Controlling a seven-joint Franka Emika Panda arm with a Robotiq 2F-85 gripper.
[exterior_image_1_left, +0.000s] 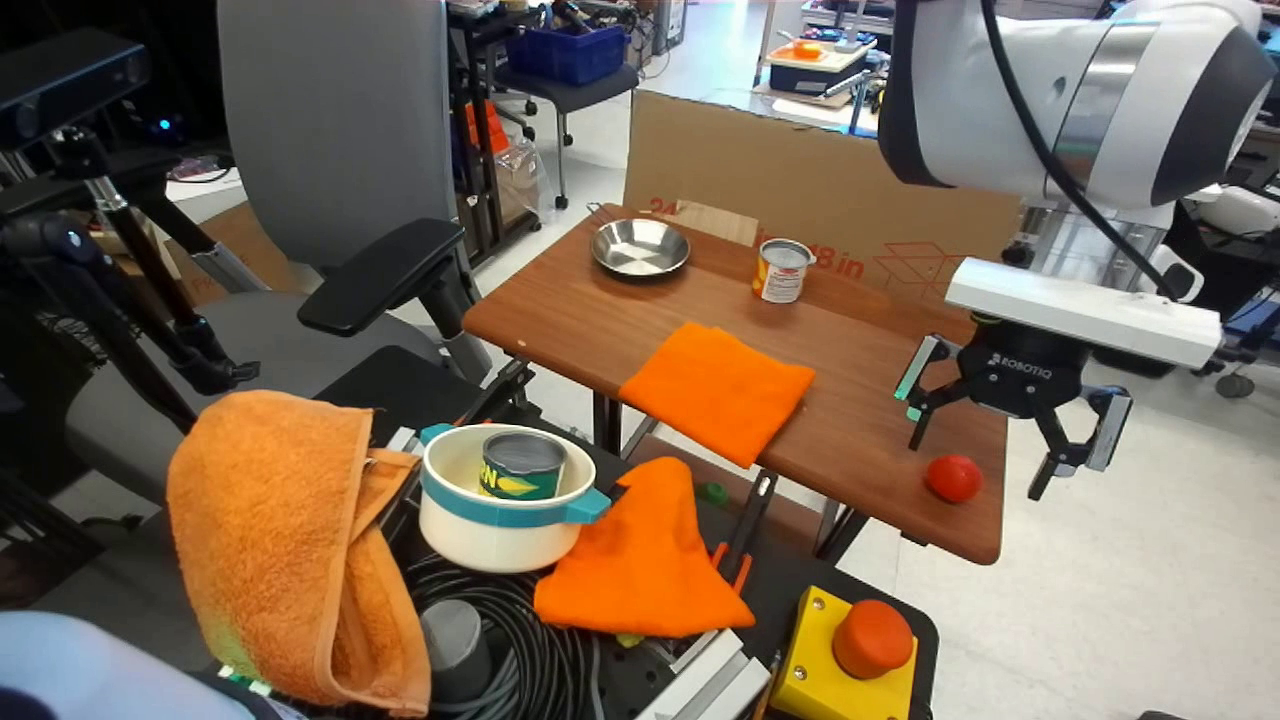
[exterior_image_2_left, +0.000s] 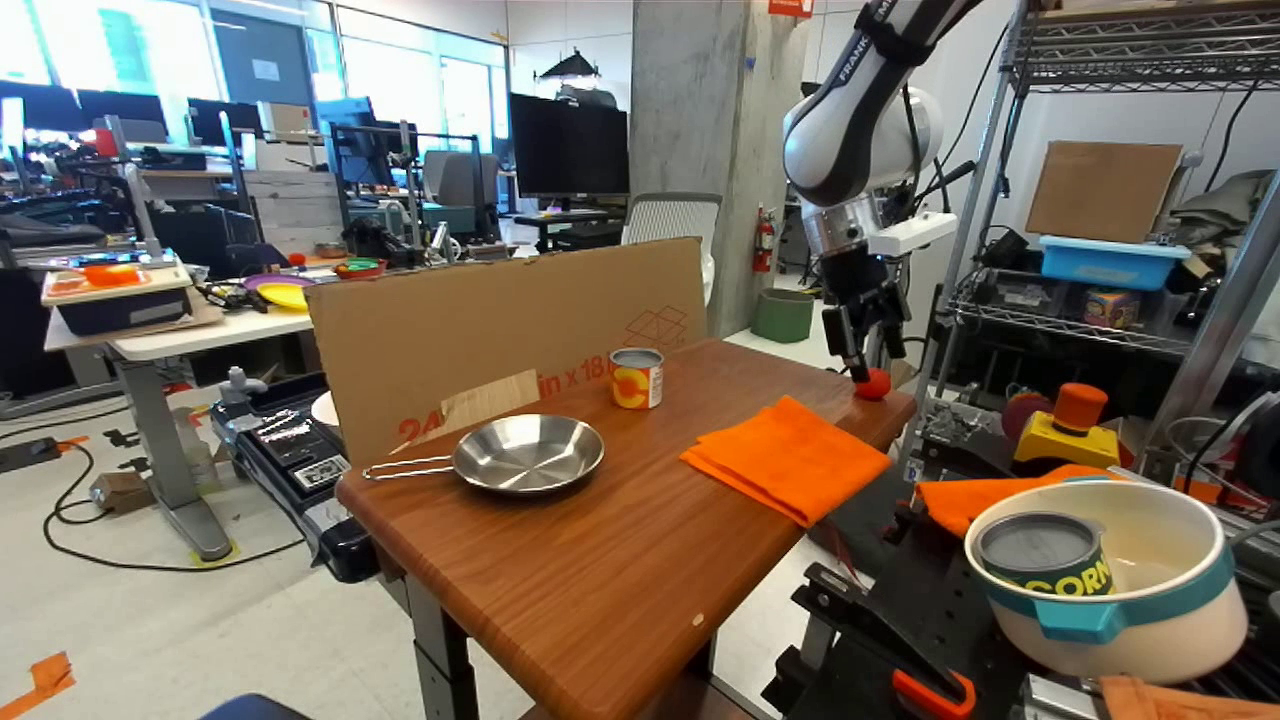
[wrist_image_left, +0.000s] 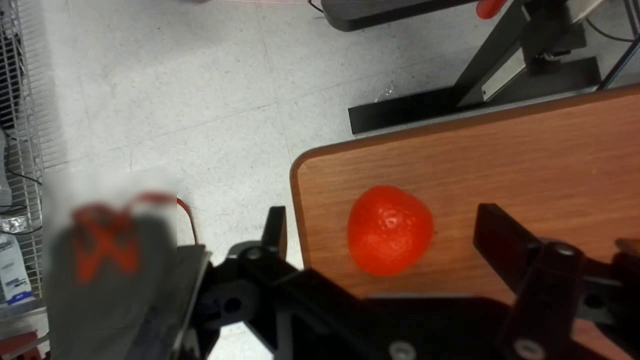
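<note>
Near the table's right front corner in exterior view 1 lies a round red tomato (exterior_image_1_left: 954, 478). My gripper (exterior_image_1_left: 978, 466) hangs above the table by it, fingers wide open and empty. In the wrist view the tomato (wrist_image_left: 390, 230) appears between the two spread fingers, a little beyond the line joining them; one fingertip (wrist_image_left: 487, 225) is over the wood, the other past the table's edge. The tomato (exterior_image_2_left: 873, 384) shows just under the gripper (exterior_image_2_left: 882, 360) in exterior view 2, partly hidden by a finger.
On the wooden table (exterior_image_2_left: 516, 588) are a steel pan (exterior_image_2_left: 528, 454), a can (exterior_image_2_left: 637, 379) and a folded orange cloth (exterior_image_2_left: 786, 460). A cardboard panel (exterior_image_1_left: 828, 180) stands along the back. Beside the table, a white pot (exterior_image_1_left: 498, 540) holds another can.
</note>
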